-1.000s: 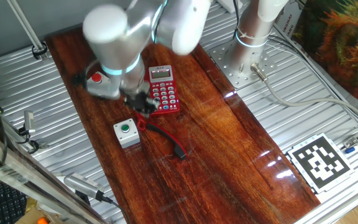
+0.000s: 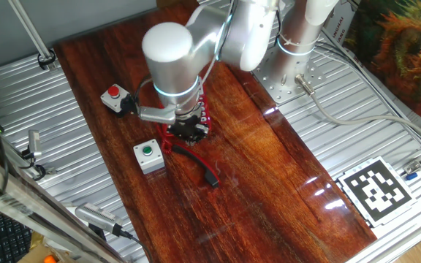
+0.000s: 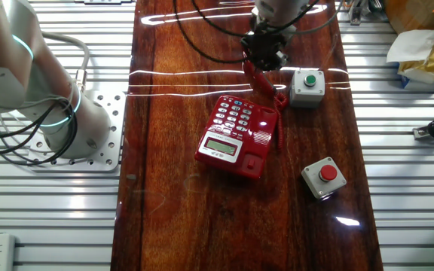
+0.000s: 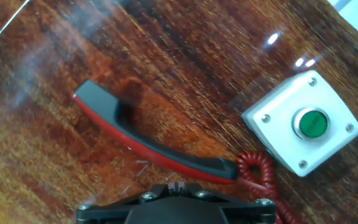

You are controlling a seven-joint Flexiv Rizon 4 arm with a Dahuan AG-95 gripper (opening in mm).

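Observation:
The handset (image 4: 148, 146), red with a black inner side, lies on the wooden table, off the phone. Its coiled red cord (image 4: 257, 167) shows at one end. My gripper is at the bottom edge of the wrist view, its fingertips together with nothing visible between them. It hangs over the table close to the handset, apparently not holding it. In exterior view 1 the gripper (image 2: 188, 133) covers part of the red phone base (image 2: 205, 109). Exterior view 2 shows the phone base (image 3: 258, 143) whole, its cradle empty; the arm partly hides the handset there.
A white box with a green button (image 4: 312, 124) stands beside the handset's cord end. Another box, with a red button (image 3: 327, 174), sits farther along the table. The wooden table (image 2: 269, 212) is clear on the side away from the boxes.
The arm and gripper have moved right and slightly down in exterior view 1, now covering much of the phone base. The handset and the button boxes have stayed in place.

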